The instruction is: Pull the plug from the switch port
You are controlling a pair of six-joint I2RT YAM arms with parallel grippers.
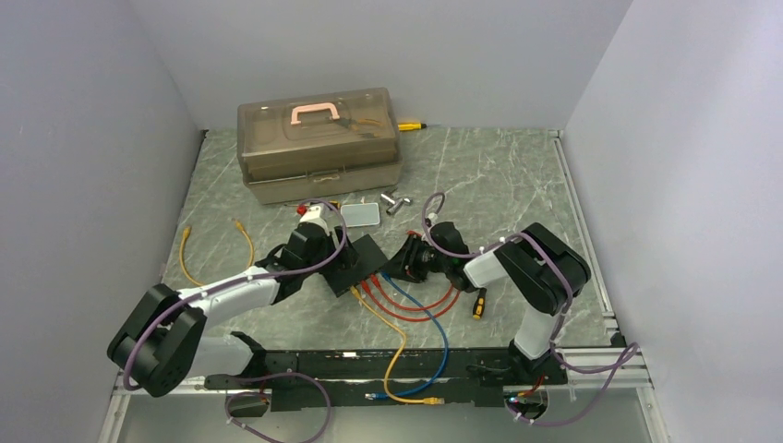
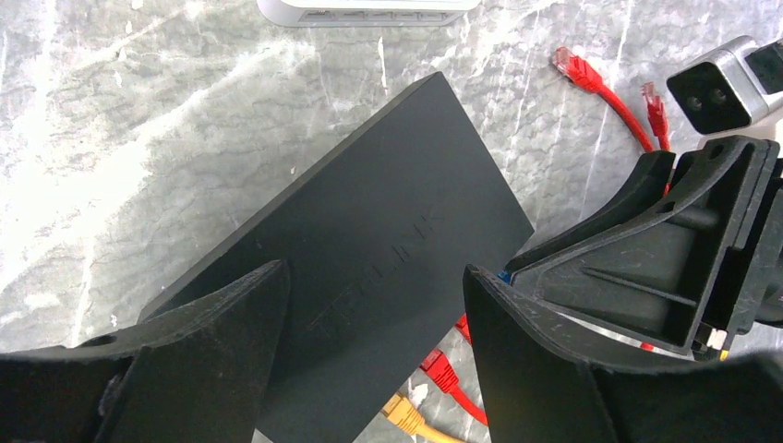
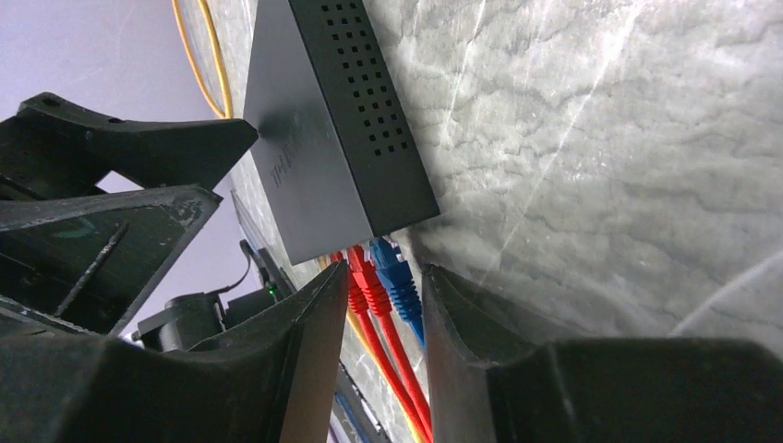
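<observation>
The black switch [image 1: 371, 255] lies flat and turned at an angle on the table. Along its front edge sit a blue plug [image 3: 395, 277], red plugs [image 3: 368, 281] and a yellow plug [image 2: 403, 413]. My left gripper is open over the switch, its fingers spread above the top face with nothing visibly held. At the port edge, my right gripper stands part open, its two fingertips to either side of the blue plug. A gap shows between that plug and the right-hand fingertip [image 3: 439, 291]; contact on the other side is unclear.
A small white box [image 1: 360, 214] stands just behind the switch. Farther back is a brown toolbox [image 1: 319, 148]. A screwdriver [image 1: 479, 304] lies beneath the right arm, and a loose yellow cable [image 1: 185, 254] rests at left. Both grippers are close together.
</observation>
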